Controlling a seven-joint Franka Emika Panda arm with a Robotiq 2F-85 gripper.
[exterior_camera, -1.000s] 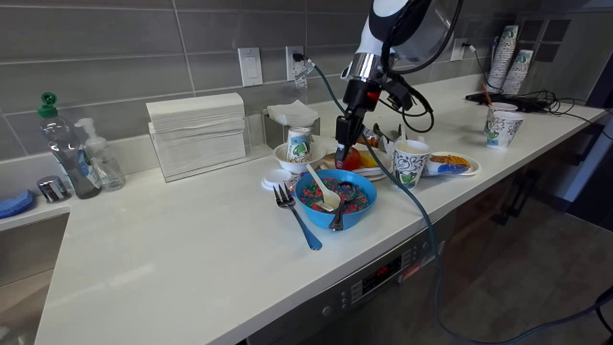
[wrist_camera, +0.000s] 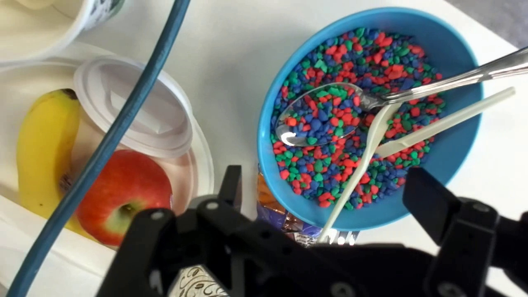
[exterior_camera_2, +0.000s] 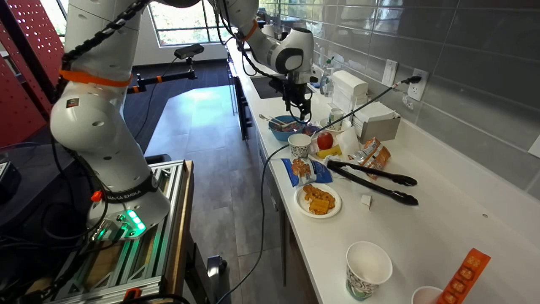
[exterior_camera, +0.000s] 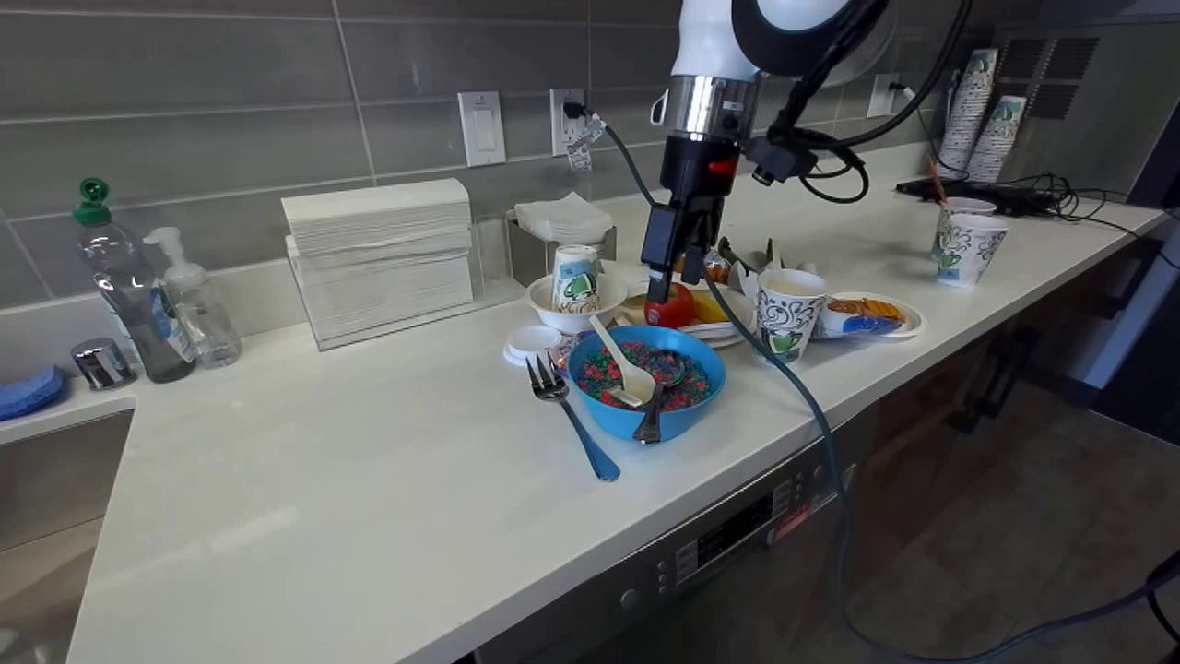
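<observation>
My gripper is open above the counter, its two black fingers wide apart with nothing held between them. In the wrist view a blue bowl [wrist_camera: 263, 133] of red, green and blue bits lies below, partly between the fingers. Inside it rest a metal spoon [wrist_camera: 368, 101], its handle over the rim, and a white plastic utensil [wrist_camera: 364, 166] with a second white handle [wrist_camera: 445, 123]. Exterior view 1 has the gripper [exterior_camera: 677, 282] over the area behind the bowl [exterior_camera: 603, 411], near a red apple [exterior_camera: 669, 309]. A large fork [exterior_camera: 581, 426] lies left of the bowl.
A blue cable [exterior_camera: 813, 404] hangs across the counter, close to a paper cup [exterior_camera: 787, 321]. Black tongs [exterior_camera_2: 374, 177], snack bags and a small plate of food [exterior_camera_2: 302, 205] crowd one side. Left of the fork, the counter [exterior_camera: 332, 465] is clear.
The arm has swung more upright, and the gripper has turned so that both fingers show apart in exterior view 1. Bowl, utensils and fork have stayed where they were.
</observation>
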